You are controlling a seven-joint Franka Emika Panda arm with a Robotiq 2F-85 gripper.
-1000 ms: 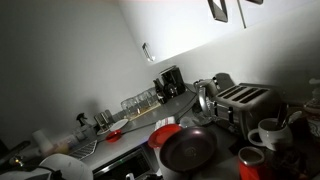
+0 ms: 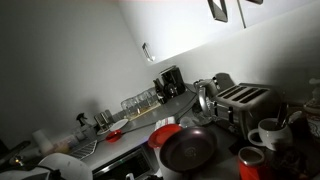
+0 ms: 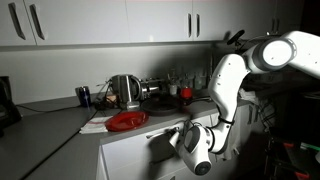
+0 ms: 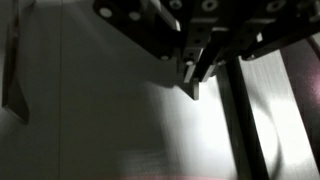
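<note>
In the wrist view my gripper is shut, its fingers close together against a grey cabinet front. What lies between the fingertips is too dark to make out. A dark handle shows on that front at the far left, and a dark strip runs down its right side. From exterior view 2, the white arm reaches down from the right to the white cabinet fronts below the counter. There the gripper is small and dark. Exterior view 1 does not show the fingertips clearly.
On the counter above stand a red plate, a kettle and a dark pan. A toaster, white mug and red jar crowd the right side in exterior view 1. A red plate lies left of the pan.
</note>
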